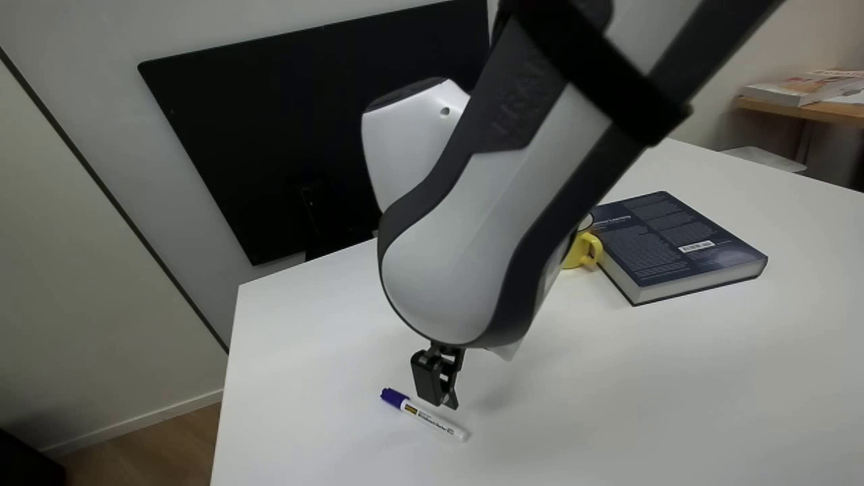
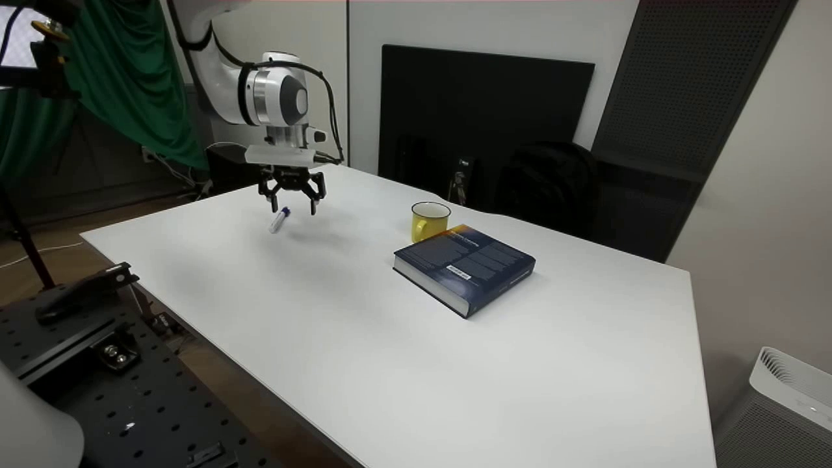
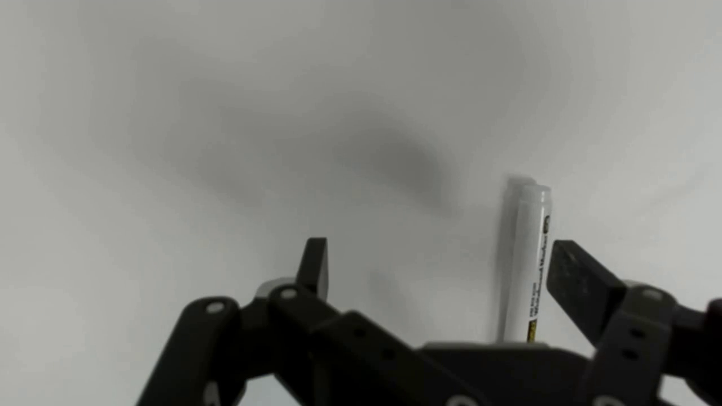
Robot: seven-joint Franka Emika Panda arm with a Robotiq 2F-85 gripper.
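A white marker with a dark blue cap [image 1: 423,414] lies flat on the white table. In the wrist view the marker [image 3: 528,264] is between the open fingers but close to the right-hand one, its capped end hidden behind the gripper body. My gripper [image 2: 294,209] points down above the table, open, with its fingers wide apart and nothing held. From exterior view 1 the gripper [image 1: 437,401] appears just behind the marker's middle. In exterior view 2 the marker [image 2: 279,221] shows near the left finger; the exact height of the fingertips above the table is hard to tell.
A yellow mug [image 2: 430,223] stands beside a thick dark blue book [image 2: 466,269], well away from the gripper. A black monitor-like panel [image 2: 476,117] rises behind the table's far edge. The table [image 2: 335,335] around the marker is otherwise clear.
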